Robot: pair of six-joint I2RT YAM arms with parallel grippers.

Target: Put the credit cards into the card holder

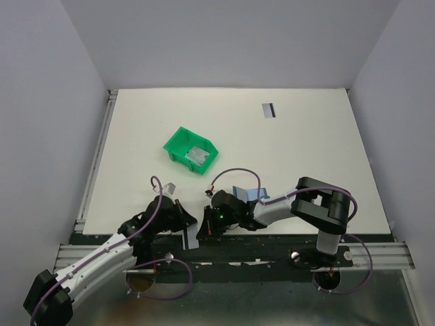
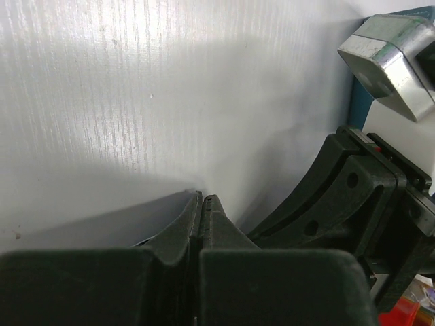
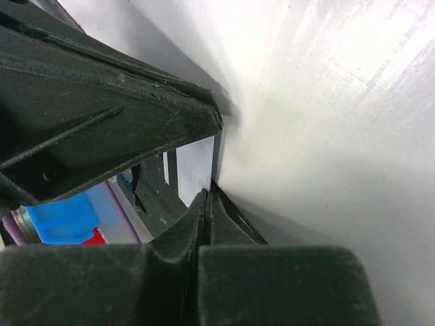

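Observation:
A white card with a dark stripe (image 1: 191,238) projects past the table's front edge, between my two grippers. In the right wrist view the card (image 3: 196,168) shows below the left gripper's dark finger, and the right gripper's tips (image 3: 207,193) meet its lower edge. My left gripper (image 1: 196,221) is shut at the card's upper end; whether it pinches the card is hidden. My right gripper (image 1: 206,235) is also shut, its grip on the card unclear. Another card (image 1: 269,110) lies at the back right. A blue-and-white object (image 1: 250,194), perhaps the holder, is partly covered by the right arm.
A green box (image 1: 178,144) with greyish cards (image 1: 198,155) inside stands left of the table's middle. Bare white table (image 1: 306,149) spreads behind and to the right. Both arms crowd close together at the front edge.

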